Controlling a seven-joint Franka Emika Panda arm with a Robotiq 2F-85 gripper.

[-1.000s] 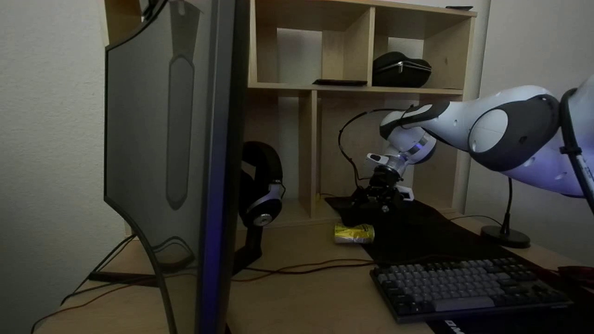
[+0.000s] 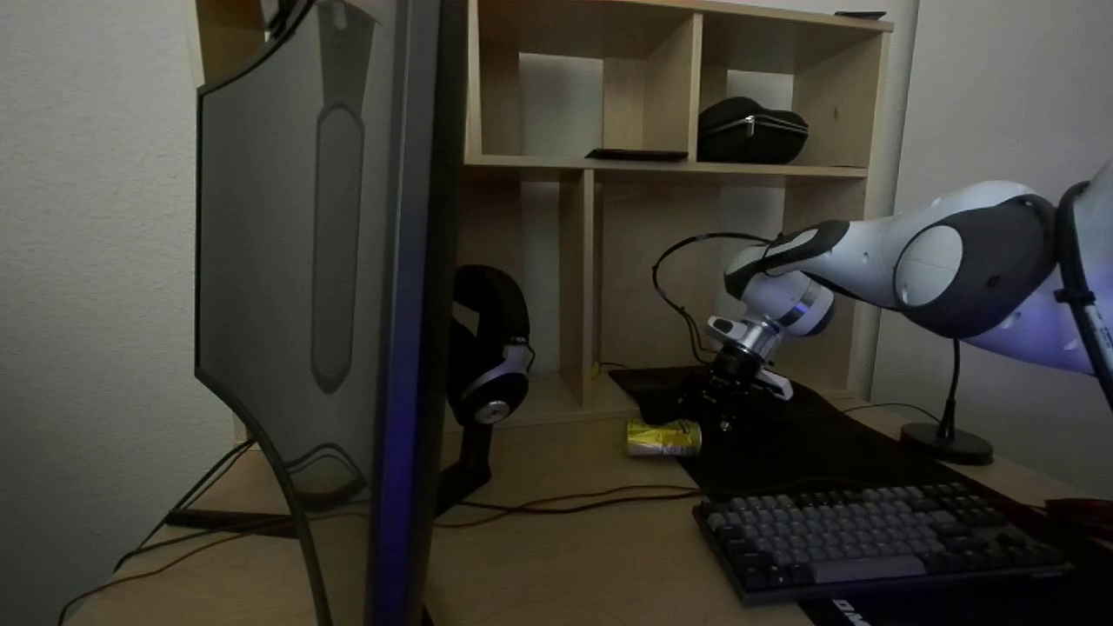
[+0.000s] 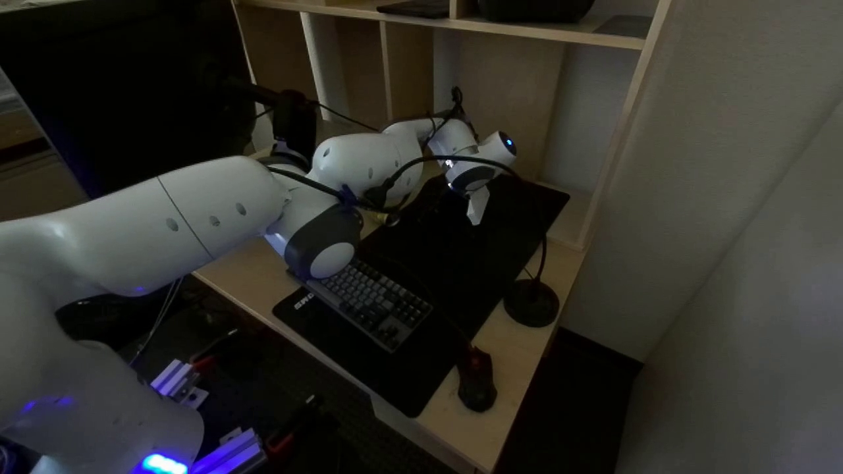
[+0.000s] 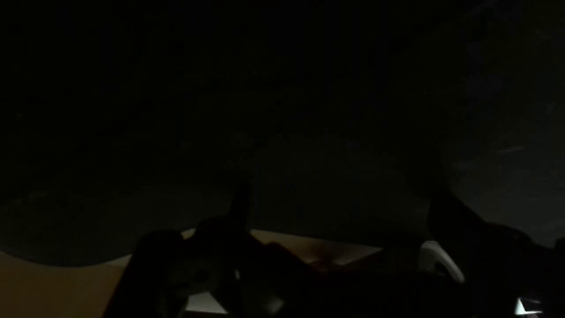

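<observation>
A yellow can (image 2: 664, 438) lies on its side by the left edge of the black desk mat (image 2: 803, 449) in exterior view 1. Close to its right, low over the mat, is my dark gripper (image 2: 712, 416). The wrist view is very dark: two finger outlines stand wide apart, so the gripper is open, and I see nothing held between them. Mostly dark mat (image 4: 318, 159) fills that view, and the can cannot be made out there. In exterior view 2 the arm hides most of the gripper.
A keyboard (image 2: 866, 537) lies on the near part of the mat. The monitor (image 2: 282, 261) and headphones (image 2: 490, 355) stand left, and a wooden shelf (image 2: 678, 165) rises behind. Right of the mat are a round black stand (image 3: 531, 303) and a mouse (image 3: 476, 380).
In exterior view 1 my gripper has come down and shifted right, closer to the mat. The yellow can has stayed where it was.
</observation>
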